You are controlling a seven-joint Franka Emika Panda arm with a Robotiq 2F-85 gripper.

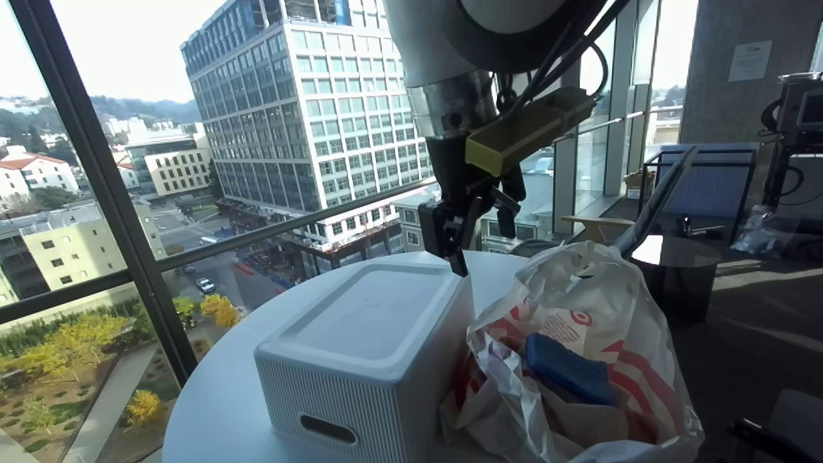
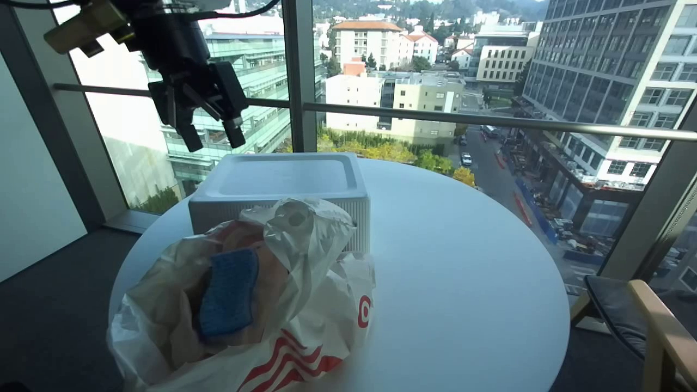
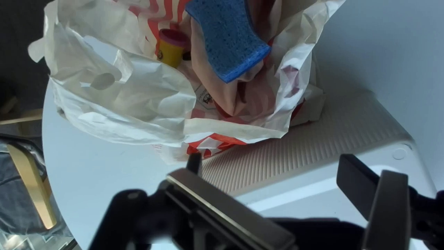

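My gripper stands open above the far end of a white ribbed box, with nothing between its fingers. In exterior view 2 the gripper hangs over the left part of the box lid. A white plastic bag with red marks lies open beside the box. Inside it rests a blue sponge on something brownish. The wrist view shows the sponge and, next to it, a small yellow tub with a dark red lid. Other contents of the bag are partly hidden by its folds.
The box and bag share a round white table, whose right side is bare in exterior view 2. Tall windows with a metal rail run behind it. A wooden-armed chair stands near the table.
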